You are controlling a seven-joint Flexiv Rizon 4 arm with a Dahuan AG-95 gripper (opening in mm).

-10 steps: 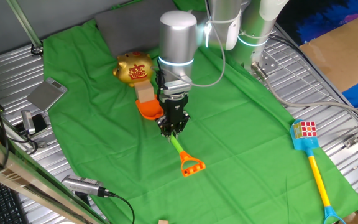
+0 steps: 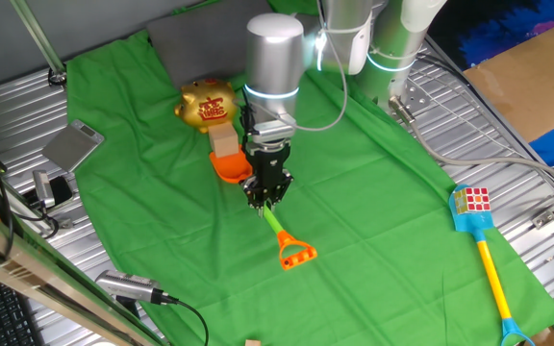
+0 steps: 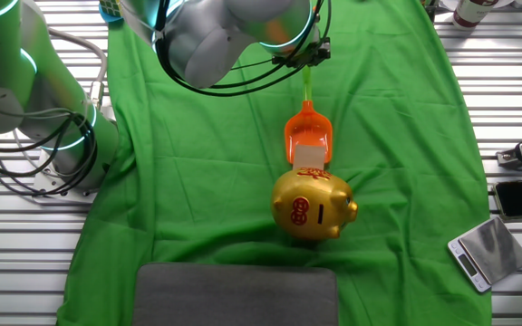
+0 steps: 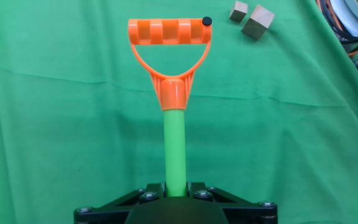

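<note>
A toy shovel with an orange scoop (image 3: 307,127), a green shaft (image 4: 174,146) and an orange handle (image 4: 169,32) lies along the green cloth. Partway along the shaft my gripper (image 2: 269,204) is shut on it, a finger to each side in the wrist view. At the scoop's front edge is a wooden block (image 2: 224,139); whether it rests partly in the scoop I cannot tell. Right behind the block stands a golden piggy bank (image 3: 314,205), which seems to touch it.
A blue shovel (image 2: 490,264) with a yellow shaft carries a puzzle cube (image 2: 471,200) at the right. Two wooden blocks lie beyond the handle, the larger one (image 4: 258,23) nearer. A dark grey pad (image 3: 236,294) lies behind the piggy bank. Cloth right of the shovel is clear.
The orange handle has shifted very slightly toward the piggy bank. Block and piggy bank look almost unchanged, and the gripper stays around the shaft.
</note>
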